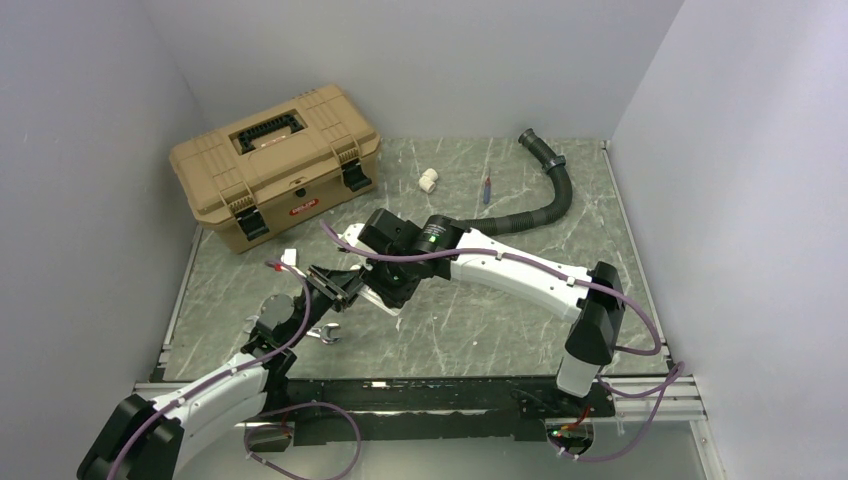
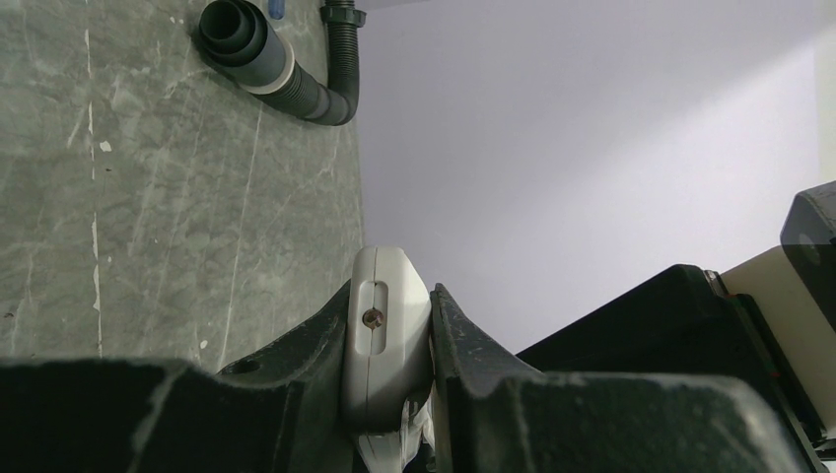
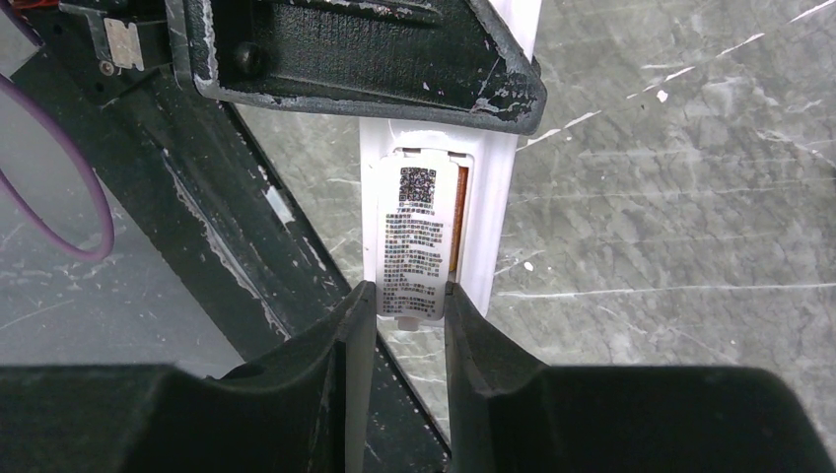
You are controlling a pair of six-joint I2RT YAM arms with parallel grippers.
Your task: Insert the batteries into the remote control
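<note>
The white remote control (image 3: 493, 227) is held back side up, with my left gripper shut across its body. Over its battery bay lies the white battery cover (image 3: 414, 236), printed with a code and small text. One end of that cover is pinched by my right gripper, which is shut on it. The cover sits a little askew; along its right side a strip of copper-coloured battery (image 3: 458, 212) shows. Whether the cover's tabs are seated cannot be told. In the top view both grippers meet left of the table's middle, largely hiding the remote.
A tan toolbox (image 1: 280, 165) stands at the back left. A black hose (image 1: 540, 210) curves across the back right, near a small screwdriver (image 1: 487, 190) and white fittings (image 1: 428, 181). A wrench (image 1: 327, 333) lies by the left arm. The right front table is bare.
</note>
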